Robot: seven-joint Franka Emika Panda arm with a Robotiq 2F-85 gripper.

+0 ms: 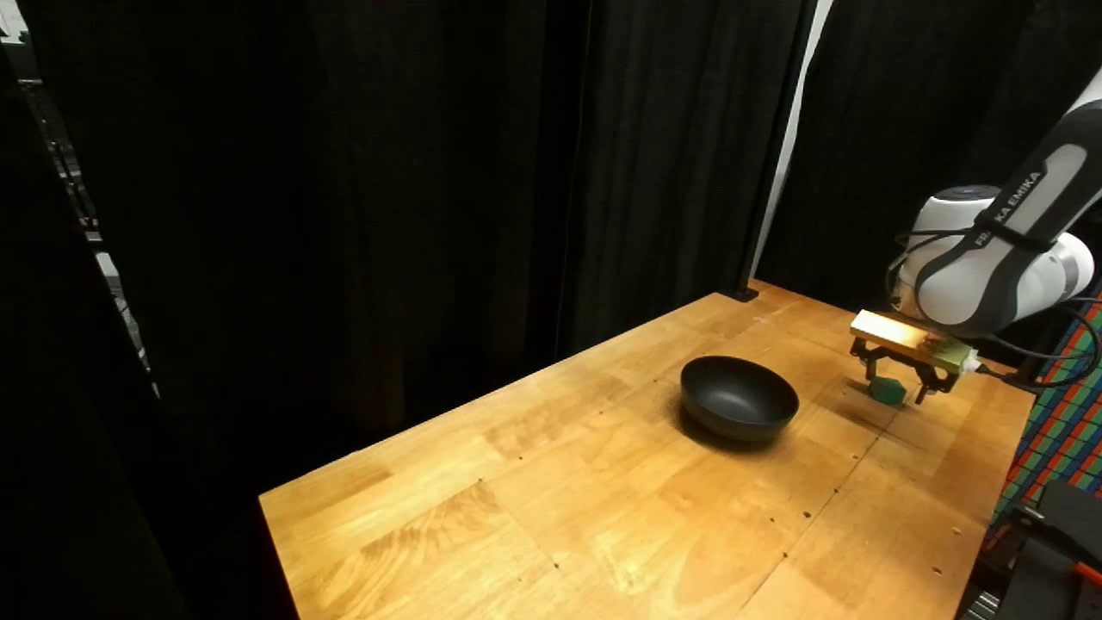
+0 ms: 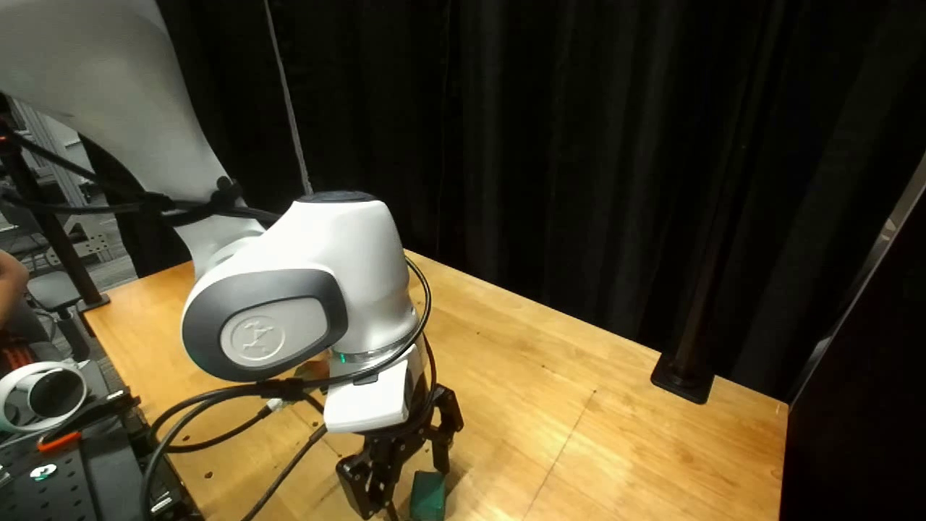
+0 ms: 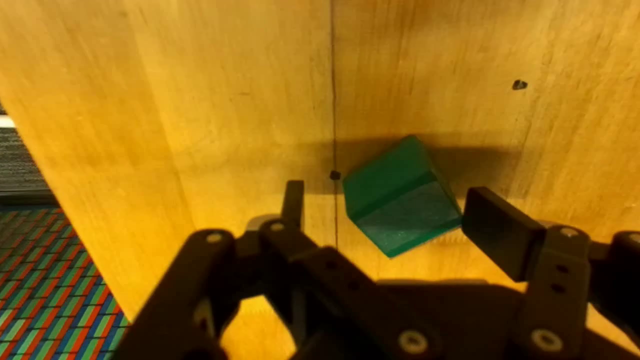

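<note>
A green block rests on the wooden table, turned at an angle in the wrist view. My gripper is low over it, fingers apart, with one finger on either side. In the wrist view the right finger lies close by the block's corner; whether they touch I cannot tell. A wider gap separates the block from the left finger. Exterior view 2 shows the block at the bottom edge beside the gripper.
A black bowl stands on the table, some way left of the gripper in exterior view 1. Bare wood fills the table's left and front. A black post base sits at one table edge.
</note>
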